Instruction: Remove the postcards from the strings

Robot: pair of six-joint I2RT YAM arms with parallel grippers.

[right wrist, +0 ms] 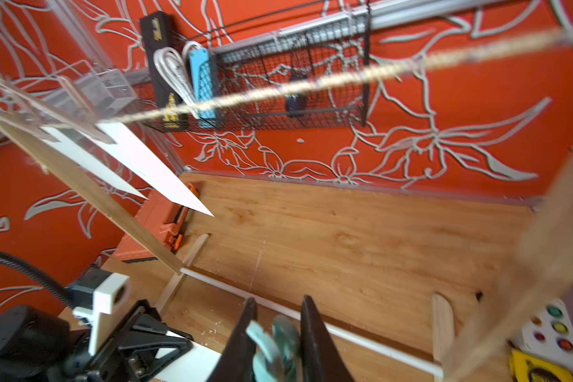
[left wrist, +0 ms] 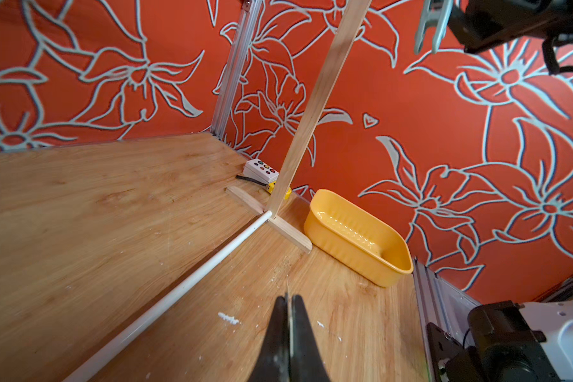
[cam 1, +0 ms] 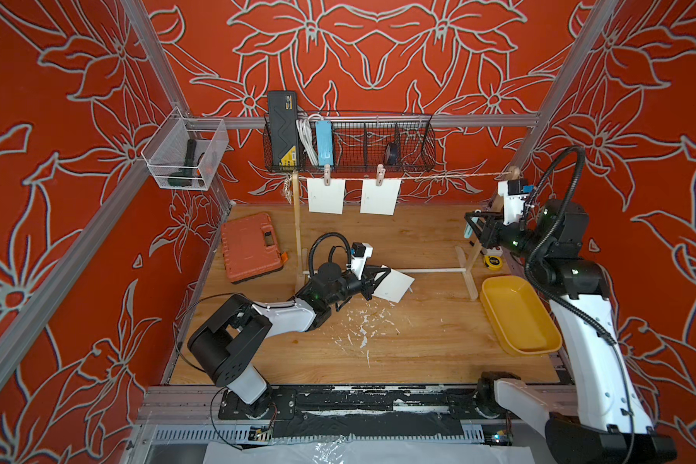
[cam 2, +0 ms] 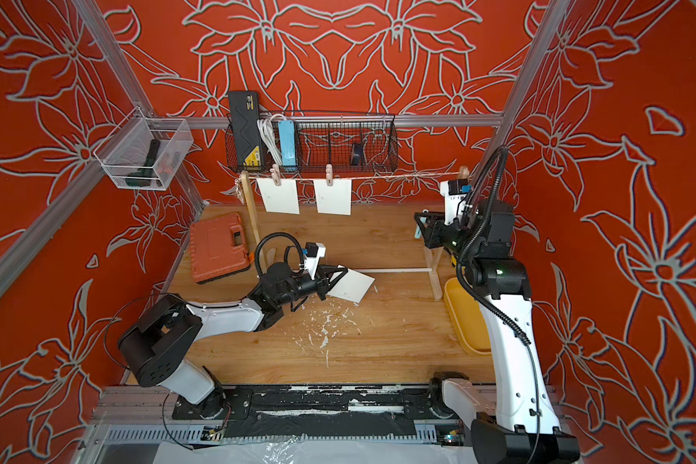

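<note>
Two white postcards (cam 1: 325, 198) (cam 1: 379, 199) hang by pegs on the string along the wooden frame. A loose postcard (cam 1: 393, 286) is held in my left gripper (cam 1: 380, 274), low over the table at the centre; in the left wrist view its shut fingers show only a thin edge between them. At the right, below the string, my right gripper (cam 1: 473, 221) is shut on a light-blue clothespin (right wrist: 270, 350), clearest in the right wrist view.
A yellow bin (cam 1: 520, 312) stands at the right front, with a tape measure (cam 1: 493, 261) behind it. An orange case (cam 1: 244, 246) lies left; a wire basket (cam 1: 363, 144) hangs at the back. White scraps litter the middle of the table.
</note>
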